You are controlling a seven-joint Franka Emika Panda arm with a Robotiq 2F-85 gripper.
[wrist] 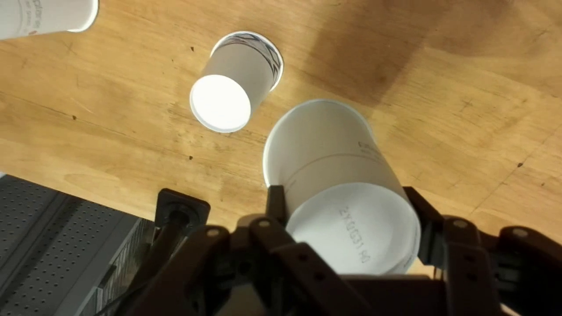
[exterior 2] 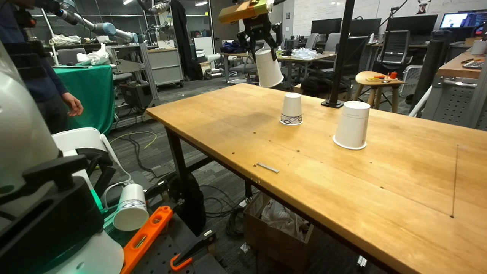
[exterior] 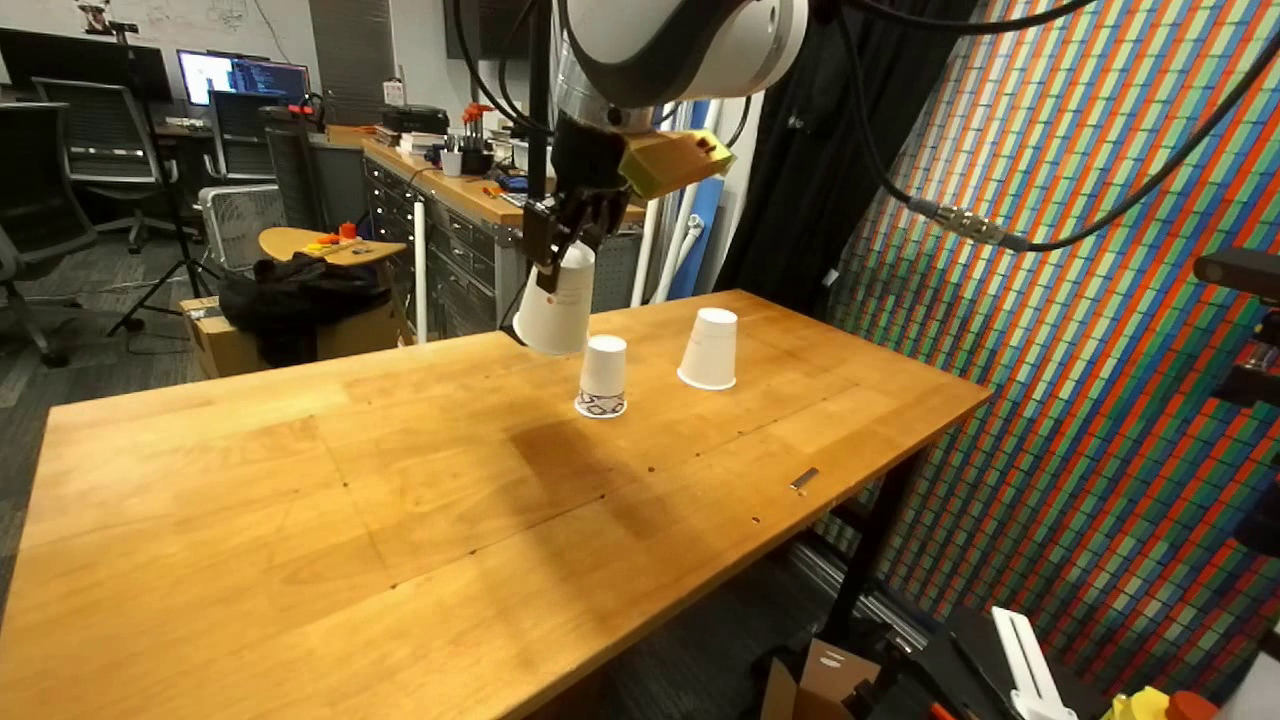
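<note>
A large white paper cup [exterior: 559,307] hangs upside down and slightly tilted above the table, with my gripper shut on it near its base. In the wrist view one dark finger [wrist: 276,204] presses on each side of that held cup [wrist: 329,152]. Just beside and below it, a smaller cup with a patterned band [exterior: 602,378] stands inverted on the wood. Another large white cup [exterior 2: 352,125] is also upside down on the table, past the small one. Whatever lies beneath the standing cups is hidden.
The wooden table [exterior: 360,504] has wide clear room toward the front and left. A black post [exterior 2: 336,64] rises from the table's edge near the small cup. A thin metal strip [exterior 2: 267,167] lies near another edge.
</note>
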